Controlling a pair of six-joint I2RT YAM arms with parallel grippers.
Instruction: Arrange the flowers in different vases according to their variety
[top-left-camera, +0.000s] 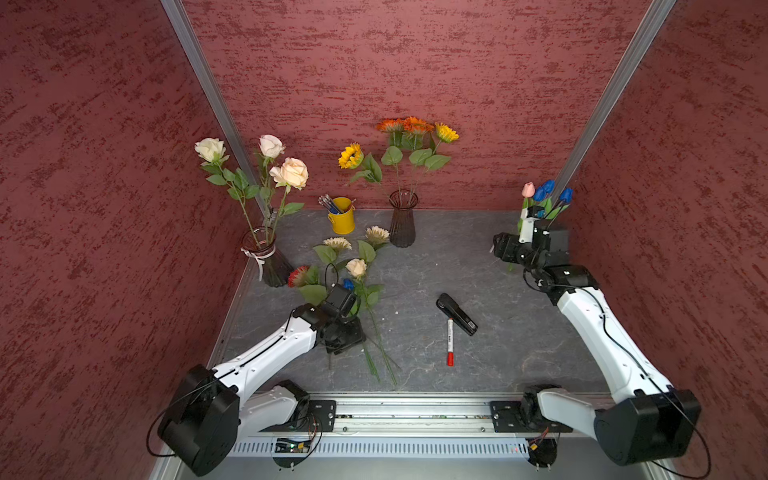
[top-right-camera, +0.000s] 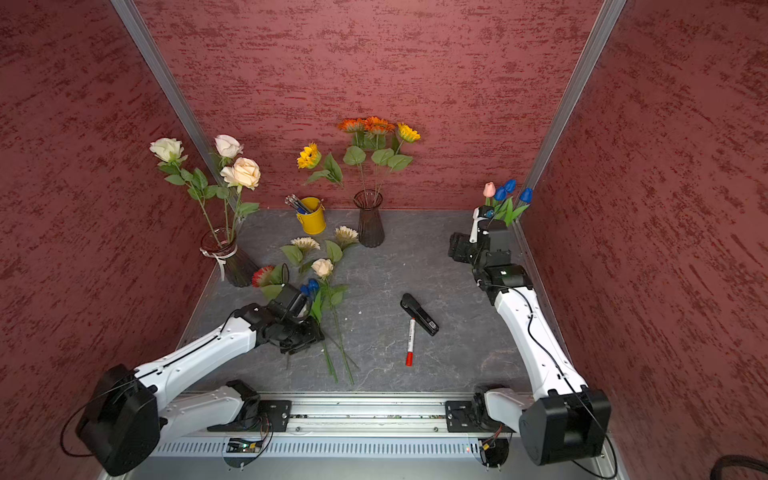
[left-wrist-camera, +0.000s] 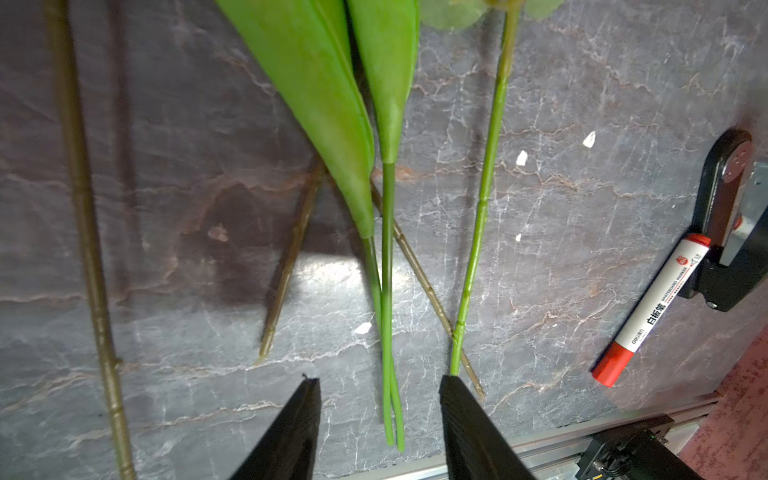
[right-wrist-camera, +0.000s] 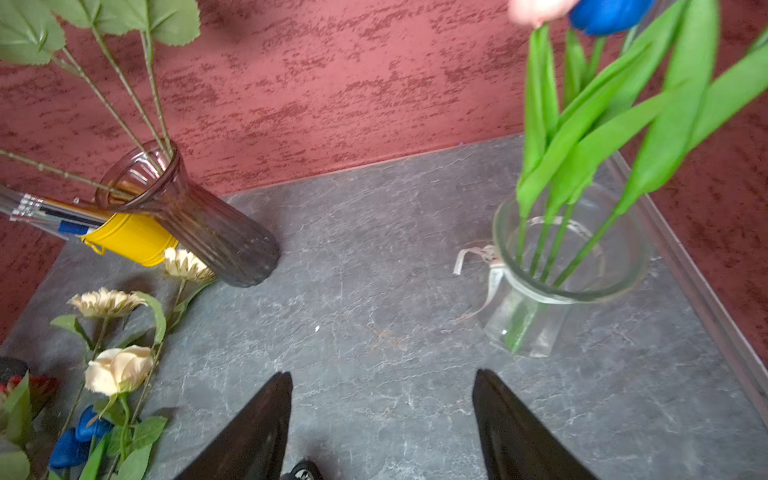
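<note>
In the left wrist view my left gripper hangs open above green tulip stems (left-wrist-camera: 388, 320), with nothing gripped. Beside those stems runs a thin green stem (left-wrist-camera: 486, 176). The blue tulip heads (right-wrist-camera: 84, 436) and a cream rose (right-wrist-camera: 120, 370) lie on the table, with cream daisies (right-wrist-camera: 108, 303) behind them. My right gripper is open and empty, in front of the clear vase (right-wrist-camera: 616, 296) of pink and blue tulips. White and peach roses (top-left-camera: 289, 173) stand in the dark left vase (top-left-camera: 276, 268). Orange and yellow flowers (top-left-camera: 417, 125) fill the dark middle vase (top-left-camera: 403, 228).
A yellow bucket (top-left-camera: 342, 220) with brushes stands at the back. On the right-centre table lie a black stapler (top-left-camera: 457, 313) and a red-capped marker (top-left-camera: 450, 342). Bare table stretches between the middle vase and the clear vase.
</note>
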